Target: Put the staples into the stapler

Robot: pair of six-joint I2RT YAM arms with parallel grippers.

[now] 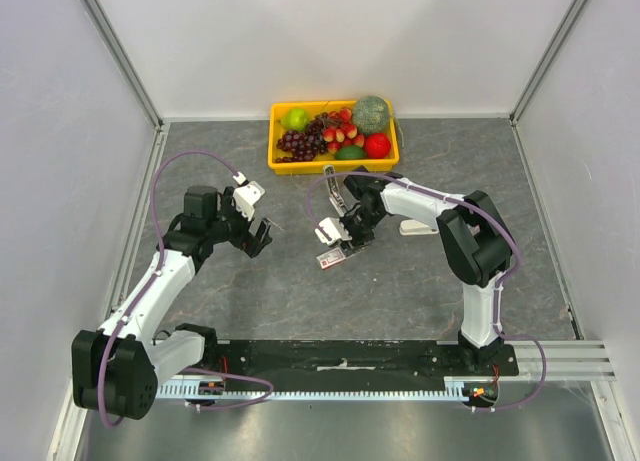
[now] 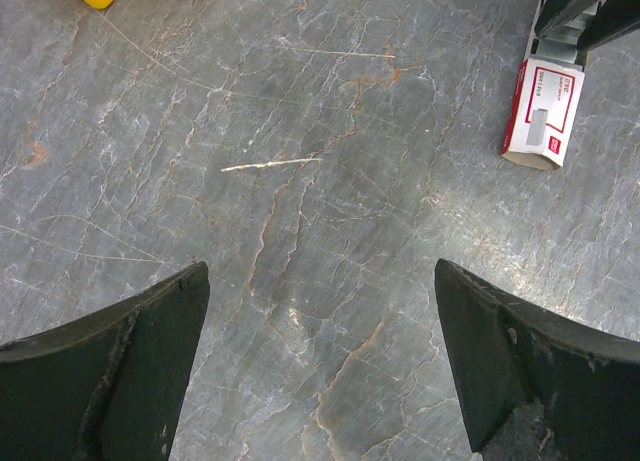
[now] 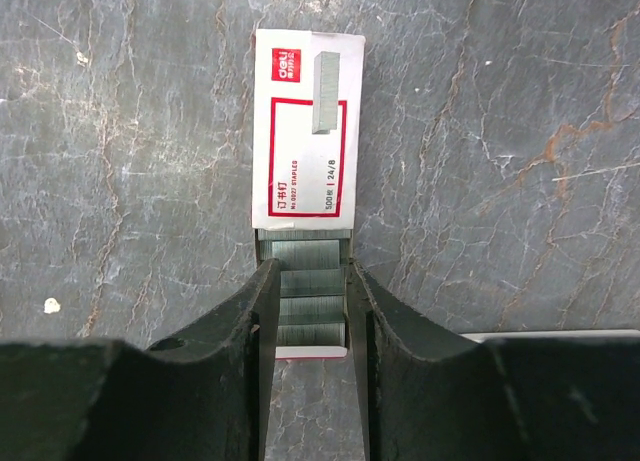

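Note:
The open staple box point(image 3: 305, 151), white and red, lies on the grey table with rows of metal staples point(image 3: 307, 281) exposed at one end. My right gripper is directly over those staples, its fingertips slightly apart, one near each side of the box; whether they touch staples I cannot tell. My left gripper is open over bare table, left of the box. A long metallic object point(image 1: 334, 189), probably the stapler, lies behind the right gripper, partly hidden by that arm.
A yellow bin of fruit point(image 1: 283, 166) stands at the back centre. A pale flat object point(image 1: 418, 228) lies to the right under the right arm. The front middle and right of the table are clear.

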